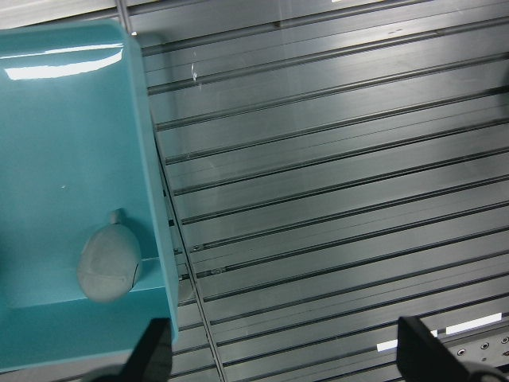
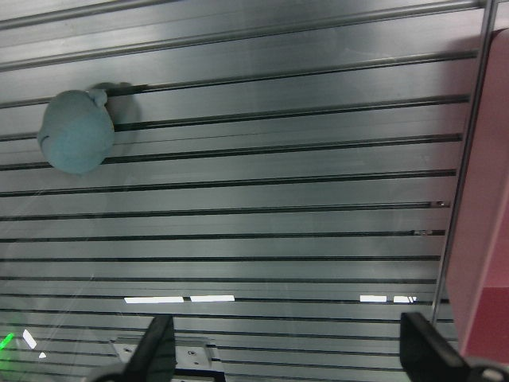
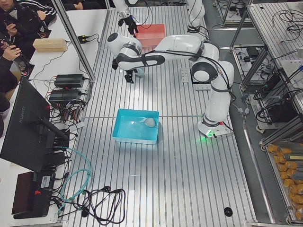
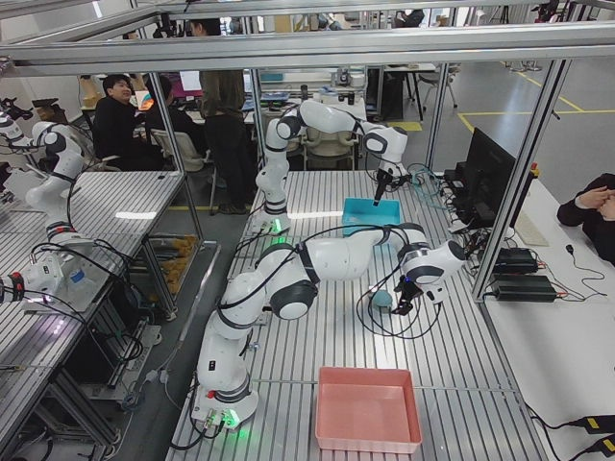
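Observation:
A grey-blue rounded toy [image 1: 110, 263] with a small stub lies inside the blue bin [image 3: 136, 139]. My left gripper stands open and empty, raised beside that bin in the left wrist view. A second light-blue rounded toy [image 2: 75, 131] lies on the slatted table, left of the pink bin [image 2: 485, 239] in the right wrist view. My right gripper is open and empty above the table, with the toy and pink bin ahead of its fingers.
The slatted table [image 3: 180, 175] is largely clear between the bins. Black cables [image 3: 104, 208] lie at its near-left end in the camera left view. A monitor [image 3: 31, 127], power units and seated people are along the side.

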